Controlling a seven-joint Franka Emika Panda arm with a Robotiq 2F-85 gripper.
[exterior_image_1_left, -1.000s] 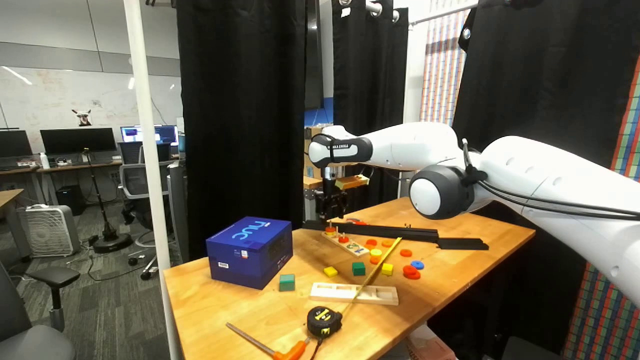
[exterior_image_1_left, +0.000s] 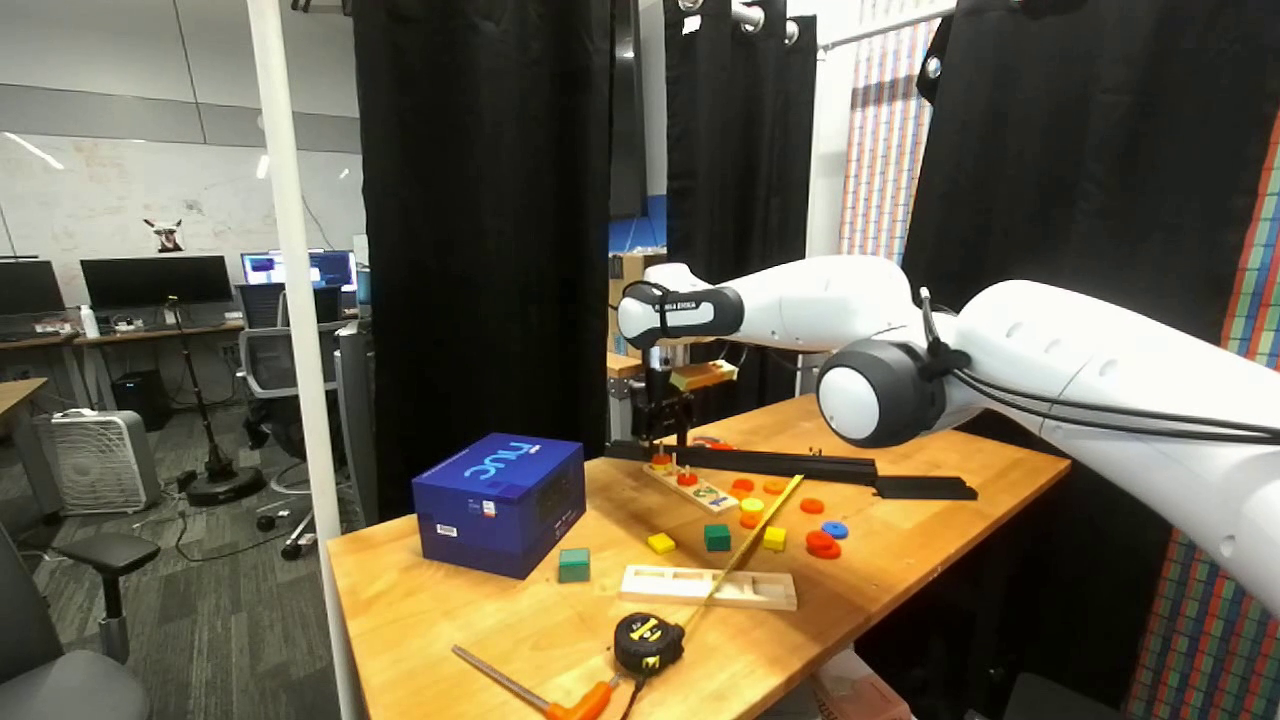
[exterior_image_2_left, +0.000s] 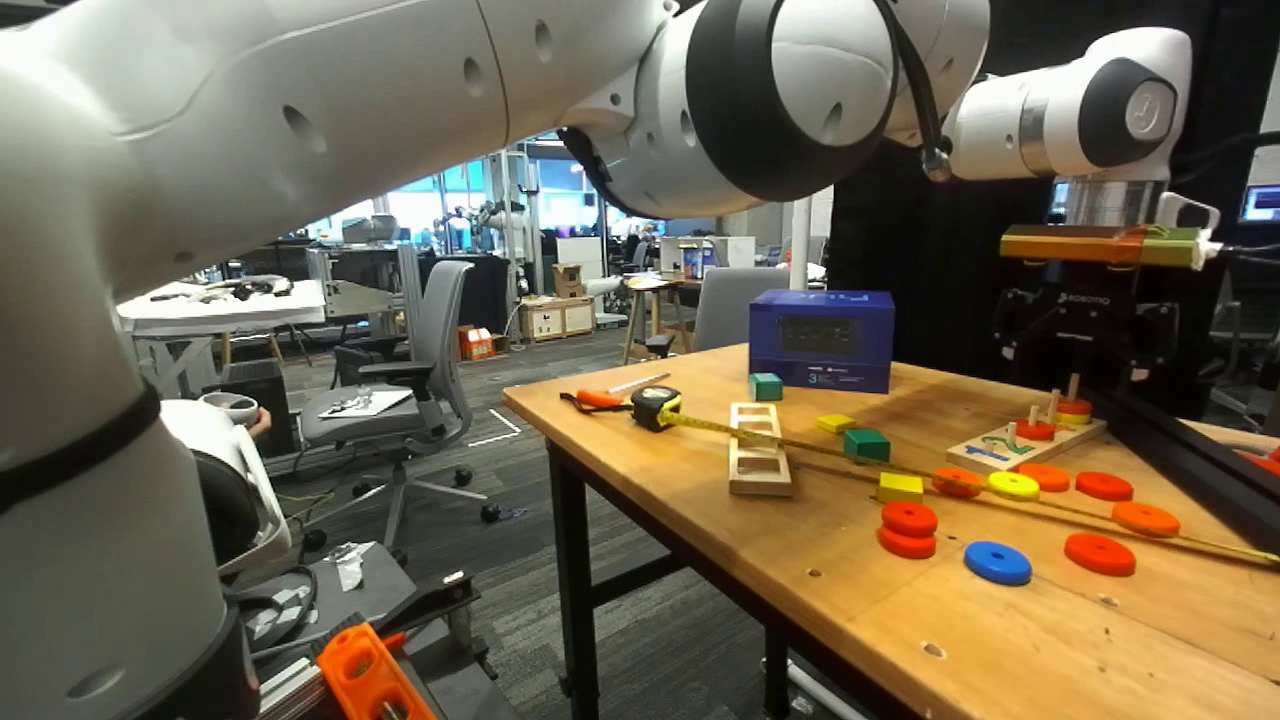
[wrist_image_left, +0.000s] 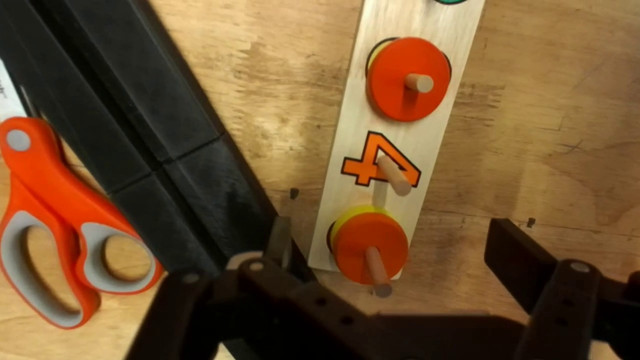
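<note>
In the wrist view a pale wooden peg board (wrist_image_left: 342, 174) runs upward from the lower middle. Its nearest peg carries an orange-red ring (wrist_image_left: 354, 243) over a yellow ring, whose edge shows. A bare peg (wrist_image_left: 393, 174) rises beside the printed orange 4. Farther up, another peg holds a red ring (wrist_image_left: 390, 84) with a yellow edge peeking out. My gripper is open above the board's near end, its fingers (wrist_image_left: 507, 252) apart on either side of the nearest stack and nothing held. From the side, the gripper (exterior_image_2_left: 1086, 360) hangs over the board (exterior_image_2_left: 1044, 446).
Red-handled scissors (wrist_image_left: 54, 198) and a black rail (wrist_image_left: 174, 138) lie left of the board in the wrist view. Loose rings, including a blue ring (exterior_image_2_left: 997, 562), an extended tape measure (exterior_image_2_left: 656, 408), several blocks, a slotted wooden tray (exterior_image_1_left: 636, 582) and a blue box (exterior_image_1_left: 480, 516) occupy the table.
The arm and gripper have come down a little toward the peg board's far end. The objects on the table look unmoved.
</note>
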